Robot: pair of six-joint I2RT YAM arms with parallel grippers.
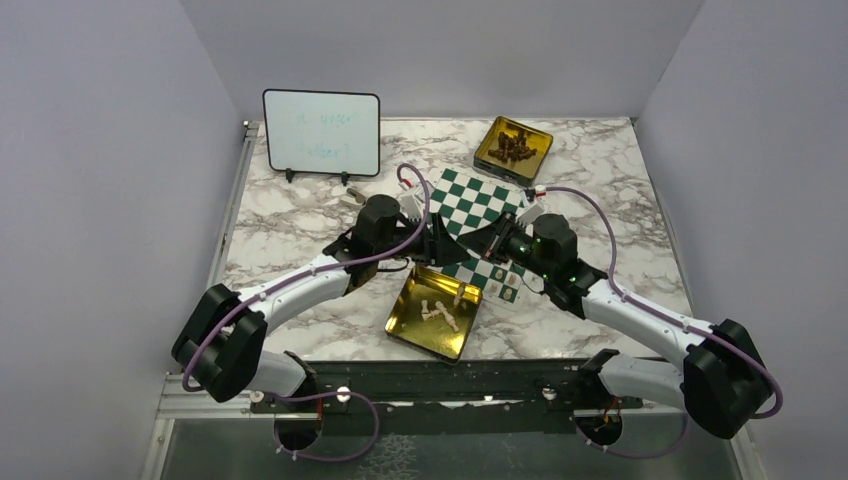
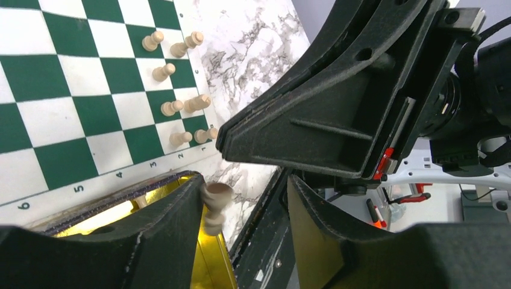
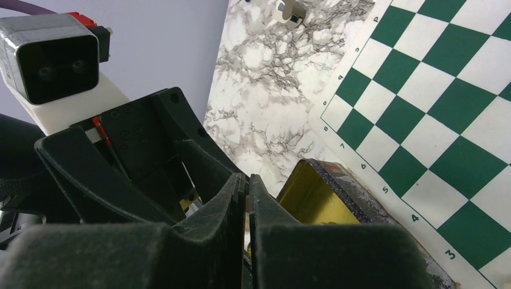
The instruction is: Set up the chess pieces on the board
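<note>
A light wooden chess piece (image 2: 215, 211), slightly blurred, shows against the inner side of one of my left gripper's (image 2: 246, 186) fingers; the fingers stand part open, with a clear gap to the other finger. Just above it in the left wrist view are the tips of my right gripper, apart from the piece. The right fingers are nearly together, a narrow slit between them; I cannot tell what the light patch in the slit is. Several light pieces (image 2: 196, 103) stand along one edge of the green-and-white board (image 1: 467, 196).
The gold tray (image 1: 408, 335) in front of the board holds several light pieces (image 1: 446, 315). At the back, another tray (image 1: 541, 137) holds dark pieces (image 1: 512, 148). A whiteboard (image 1: 322, 132) stands back left. Both grippers meet closely over the board's front edge.
</note>
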